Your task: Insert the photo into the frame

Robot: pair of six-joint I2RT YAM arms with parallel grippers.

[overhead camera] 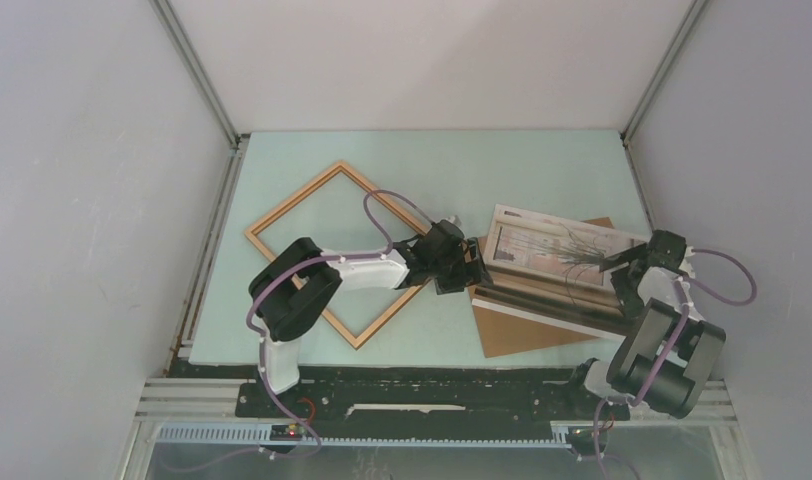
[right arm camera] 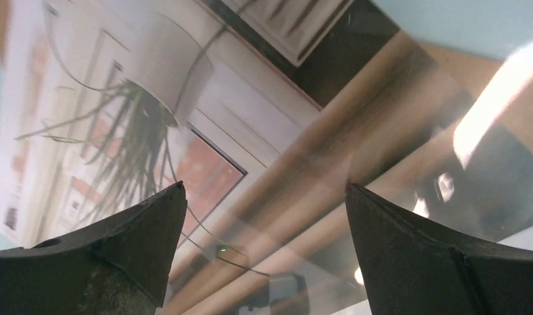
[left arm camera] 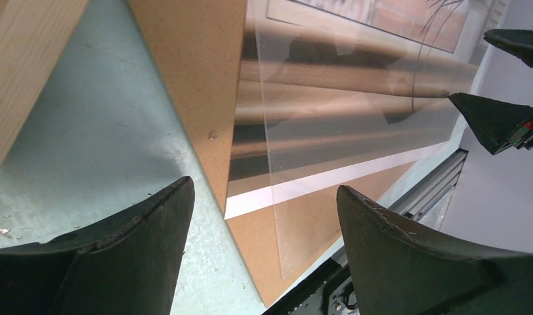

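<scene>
The wooden frame, empty inside, lies turned at an angle on the left of the table. On the right lies the photo, showing a plant and tan bands, on top of a brown backing board. In the left wrist view a clear sheet overlaps the photo and the board. My left gripper is open over the photo's left edge, its fingers apart and empty. Over the right part of the photo, my right gripper is open; glare crosses the glossy surface beneath it.
The left forearm passes above the wooden frame. A side wall stands close to the right arm. Free table surface lies at the back, and a dark strip runs along the front.
</scene>
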